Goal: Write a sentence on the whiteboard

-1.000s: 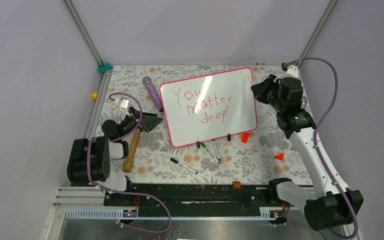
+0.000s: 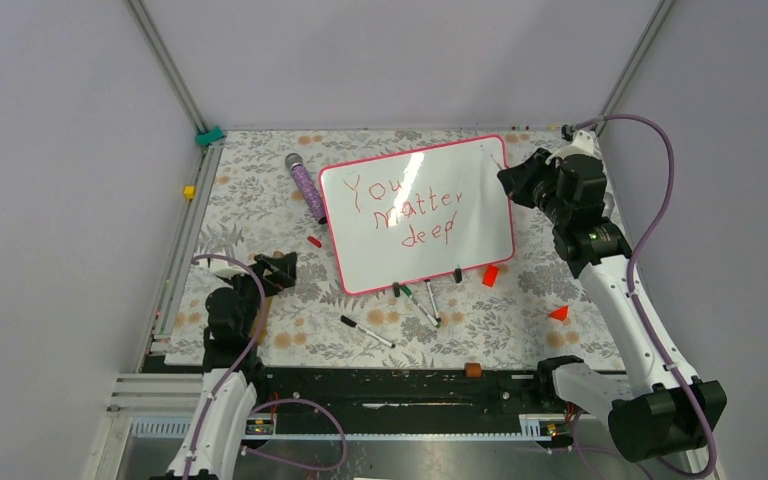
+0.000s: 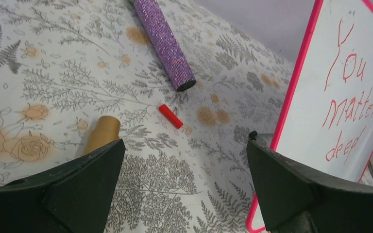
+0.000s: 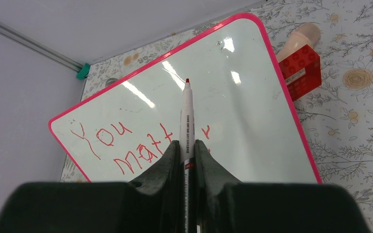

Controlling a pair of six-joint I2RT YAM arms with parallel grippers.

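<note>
The whiteboard [image 2: 420, 215], framed in pink, stands tilted on the table and carries red handwriting [image 2: 410, 212] that reads "You matter deep". A white marker [image 4: 187, 124] with a red tip is gripped upright in my right gripper, which is shut on it; the pen's tip shows in front of the board's upper right area in the right wrist view. From the top, that gripper is by the board's right edge. My left gripper is open, nothing between its fingers, left of the board over the table.
A purple microphone [image 2: 306, 188] and a small red cap [image 2: 314, 241] lie left of the board. Several markers, such as the black-capped marker [image 2: 367, 331], lie in front of it. A wooden stick [image 3: 102, 133] lies under the left gripper. Red blocks [image 2: 490, 275] prop the board's right side.
The left arm has swung from stretching rightward near the board to pointing forward, its gripper now lower and farther left. The right gripper has shifted slightly left; the writing is the same.
</note>
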